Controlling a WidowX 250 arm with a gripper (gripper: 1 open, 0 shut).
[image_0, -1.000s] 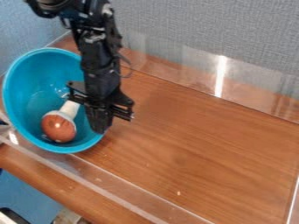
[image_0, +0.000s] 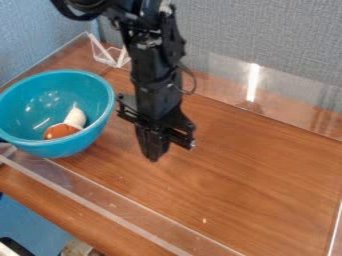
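My black gripper (image_0: 152, 147) points down over the wooden table, just right of a teal bowl (image_0: 32, 100); its fingers are shut, with nothing visible between them. Inside the bowl, toward its right side, lies an object with an orange-brown body (image_0: 59, 131) and a white part (image_0: 75, 118), partly hidden by the bowl's wall.
The right and centre of the wooden table (image_0: 251, 180) are clear. Clear strips run along the back wall and the front edge. A white wire object (image_0: 112, 56) stands at the back left. Dark and white items lie below at the front left.
My gripper has moved right, away from the bowl. The bowl has shifted left, and the object inside it has changed position.
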